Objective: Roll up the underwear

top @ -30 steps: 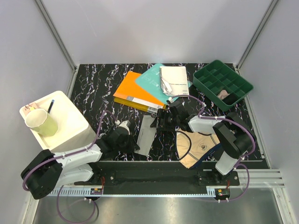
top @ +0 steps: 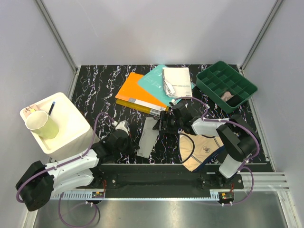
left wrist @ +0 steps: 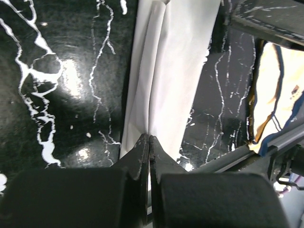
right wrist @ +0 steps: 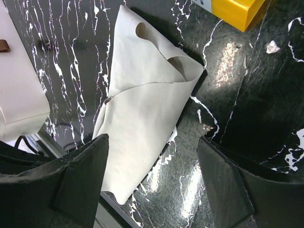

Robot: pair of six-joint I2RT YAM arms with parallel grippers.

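Observation:
Folded into a long narrow strip, the pale grey underwear (top: pixel 149 137) lies on the black marbled table in the top view. My left gripper is shut, its tips over the cloth near the strip's front end; whether they touch it, I cannot tell. A lengthwise fold edge runs up from those tips in the left wrist view. My right gripper stands open above the strip's back part, nothing between its fingers. In the right wrist view the underwear (right wrist: pixel 142 114) shows a crosswise layer edge and a loosely curled far end.
Behind the underwear lie an orange binder (top: pixel 130 92), a teal folder (top: pixel 153 84) and a notebook (top: pixel 178 83). A white bin (top: pixel 71 135) stands left, a green organizer (top: pixel 209 78) back right. Beige cloth (top: pixel 202 151) lies under the right arm.
The left gripper has shifted slightly about the strip's front end, its arm swinging a little left and forward. The right arm and the underwear look unmoved.

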